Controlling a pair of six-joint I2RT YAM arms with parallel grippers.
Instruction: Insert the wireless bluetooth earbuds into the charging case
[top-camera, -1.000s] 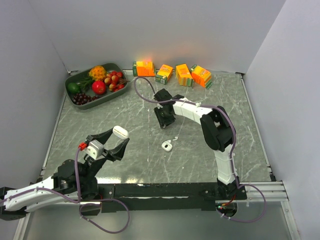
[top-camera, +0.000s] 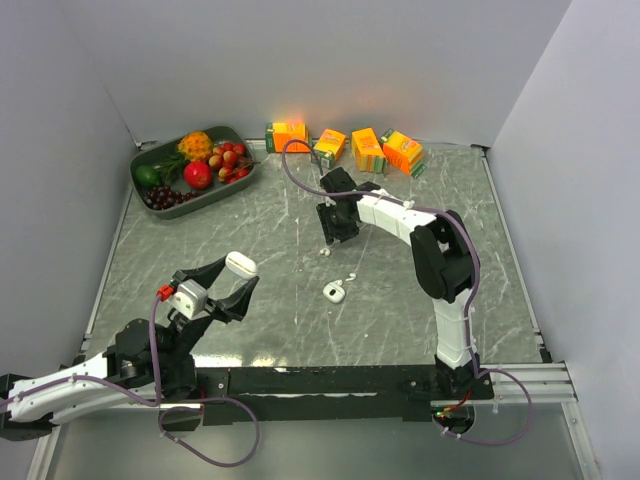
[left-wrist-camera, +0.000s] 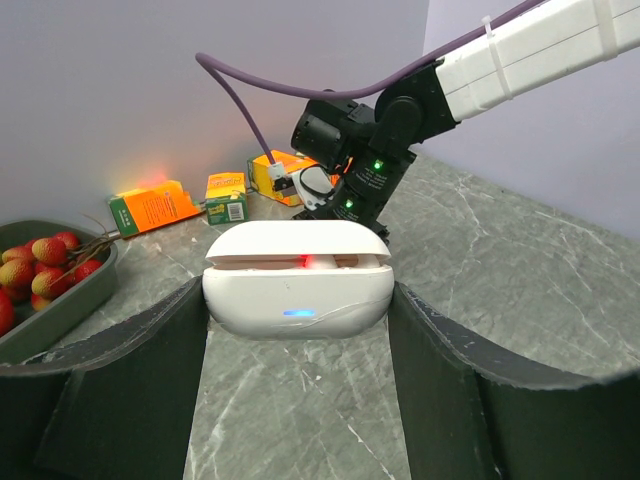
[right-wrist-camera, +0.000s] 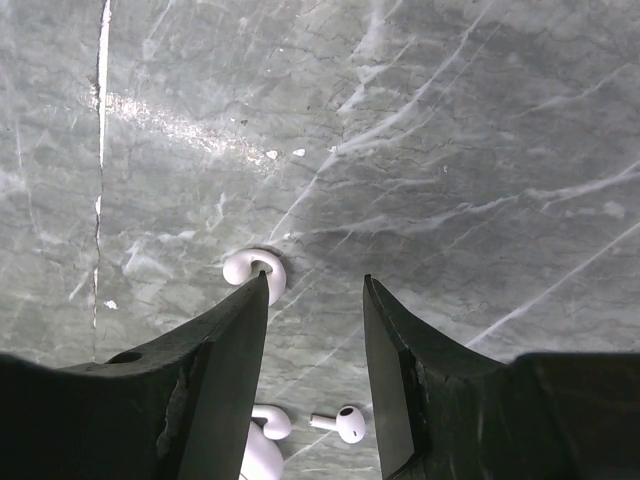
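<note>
The white charging case (left-wrist-camera: 298, 303) hangs above the table, my left gripper (top-camera: 238, 272) shut on its two ends. A gap shows under its lid, and a blue light glows on its front. Over the table, my right gripper stands open with nothing between its fingers. One small curved white piece (right-wrist-camera: 275, 276) lies by its left fingertip in the right wrist view. Lower down is a white earbud (right-wrist-camera: 349, 425) with a dark mesh spot. Another curved piece (right-wrist-camera: 273, 421) sits beside a rounded white object (right-wrist-camera: 261, 458), partly hidden by the finger.
A green-grey basket of fruit (top-camera: 183, 209) stands at the back left. Several orange boxes (top-camera: 368, 151) line the back wall. The table's left and front middle areas are clear.
My right gripper has shifted slightly right and toward the back, uncovering the small white piece below its tips. The left arm and the case stay in place.
</note>
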